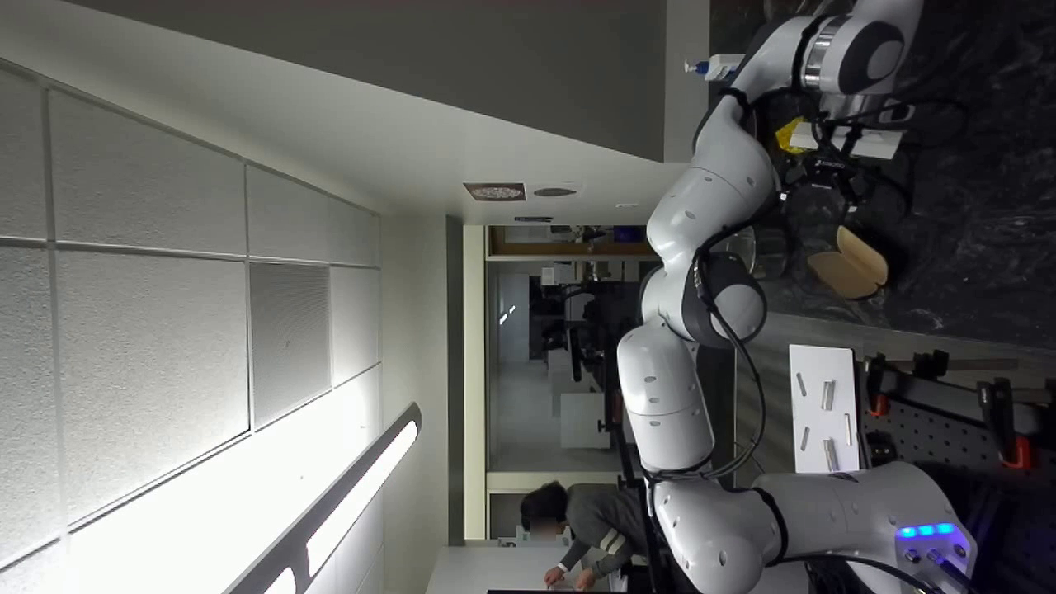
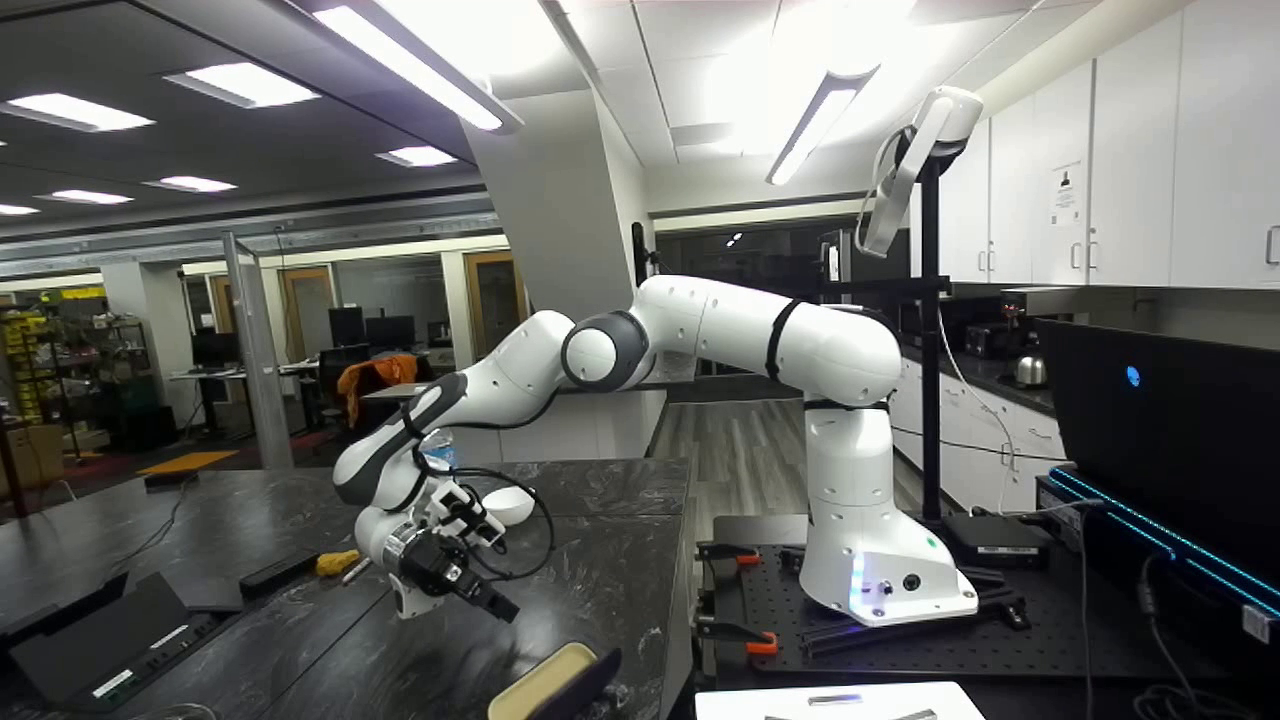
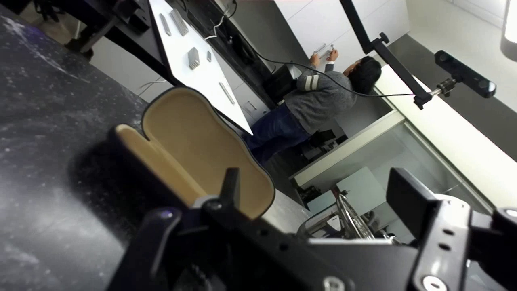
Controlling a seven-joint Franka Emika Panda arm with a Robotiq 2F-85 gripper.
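An unfolded case (image 3: 203, 145) with a tan lining and dark outer shell lies on the dark table, its two halves spread apart. It shows in exterior view 1 as a tan case (image 1: 849, 266) and at the bottom of exterior view 2 as a partly cropped case (image 2: 546, 684). My gripper is open, its fingers well apart and nothing held between them. In the wrist view the left finger (image 3: 231, 186) overlaps the case's near end. From exterior view 1, the gripper (image 1: 818, 202) stands apart from the case.
A white bowl (image 2: 509, 505) sits behind the gripper, and a yellow item (image 2: 337, 562) lies left of it. A black laptop-like device (image 2: 102, 642) occupies the table's left side. Beyond the table edge is a white board (image 1: 823, 407) with metal pieces. Bare table lies on one side of the case, with a clear container close by on another.
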